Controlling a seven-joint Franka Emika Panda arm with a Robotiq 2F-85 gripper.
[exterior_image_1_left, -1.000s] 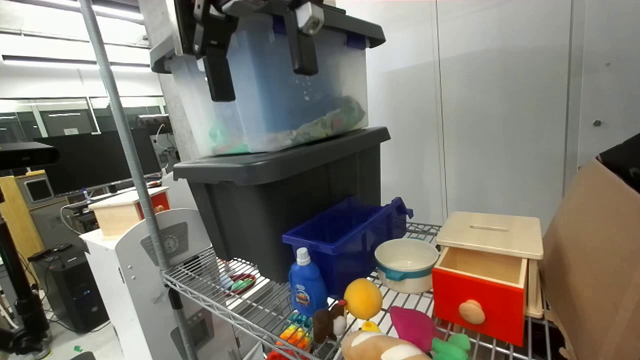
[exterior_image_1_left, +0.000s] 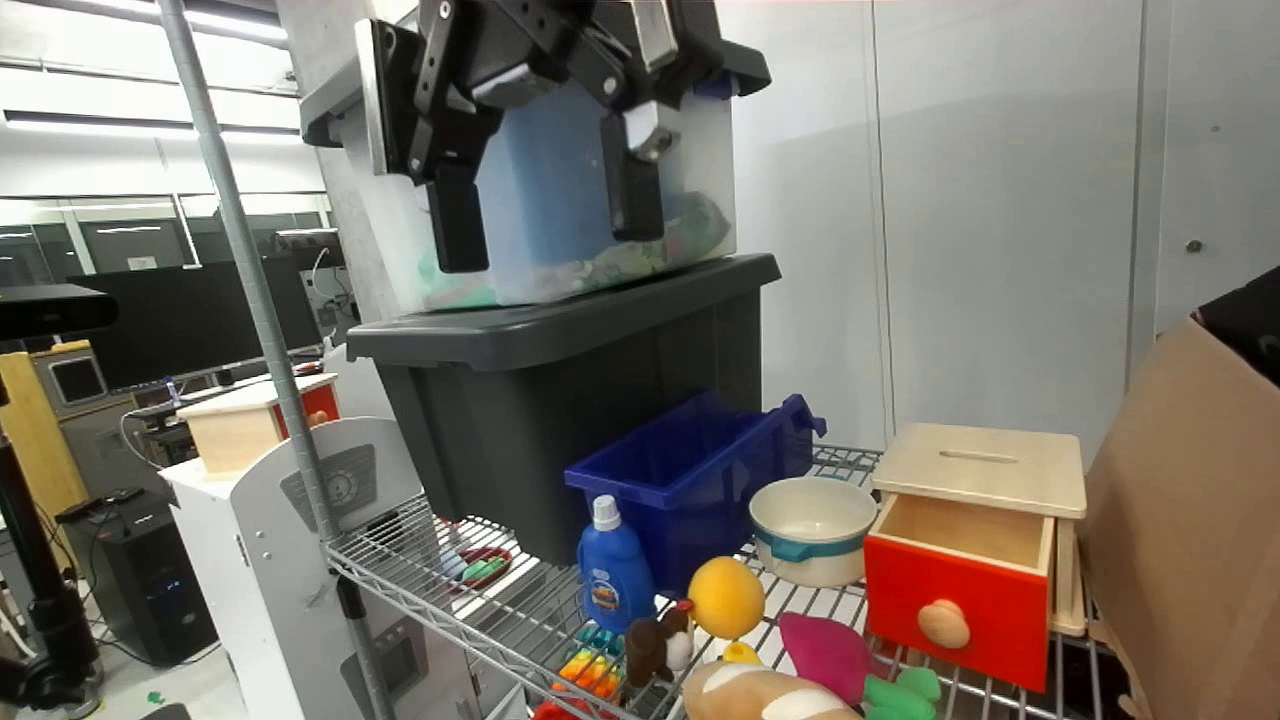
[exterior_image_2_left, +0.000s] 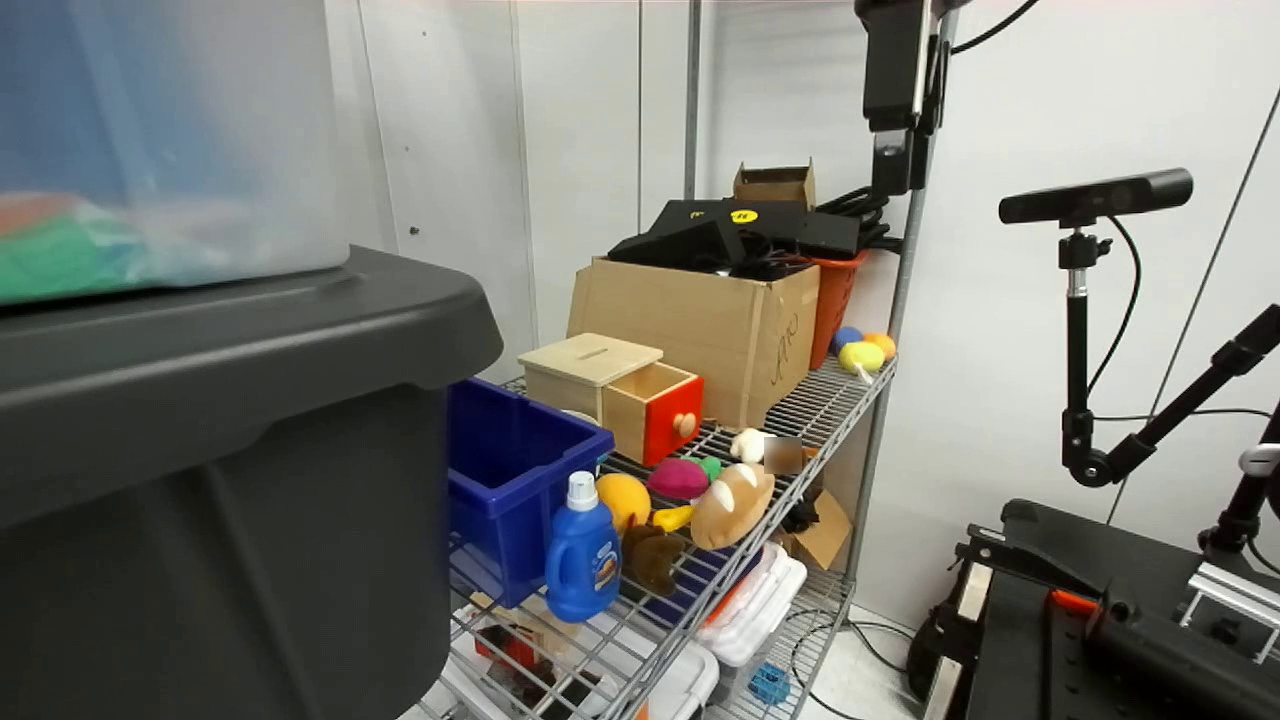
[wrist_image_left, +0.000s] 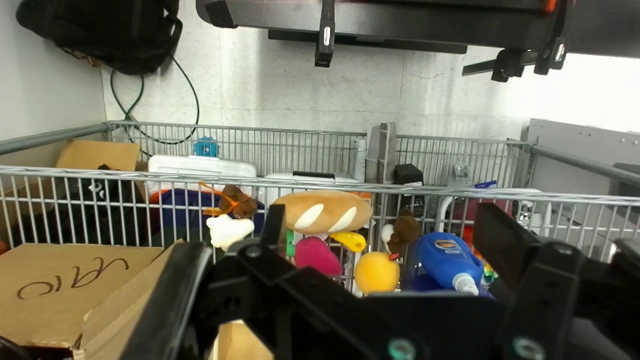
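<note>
High above the wire shelf hangs my gripper (exterior_image_1_left: 546, 240), open, with only air between its fingers. In the wrist view its fingers (wrist_image_left: 507, 246) spread wide over the toys. Below are a bread toy (wrist_image_left: 327, 211), an orange ball (wrist_image_left: 376, 273), a magenta toy (wrist_image_left: 316, 255), a brown toy (wrist_image_left: 405, 231) and a blue detergent bottle (wrist_image_left: 450, 259). Further back on the shelf stand a blue bin (exterior_image_1_left: 720, 462), a white bowl (exterior_image_1_left: 813, 510) with a teal band, and a wooden box with its red-fronted drawer (exterior_image_1_left: 954, 612) pulled out. The drawer's visible inside looks empty.
A dark grey tote (exterior_image_1_left: 576, 420) bearing a clear bin (exterior_image_2_left: 180, 144) fills one end of the shelf. At the other end sits a cardboard box (exterior_image_2_left: 696, 342) loaded with black gear. Toys crowd the shelf's front edge.
My gripper has come lower and shifted slightly right in exterior view 1, its fingers still apart. The objects on the shelf have not moved.
</note>
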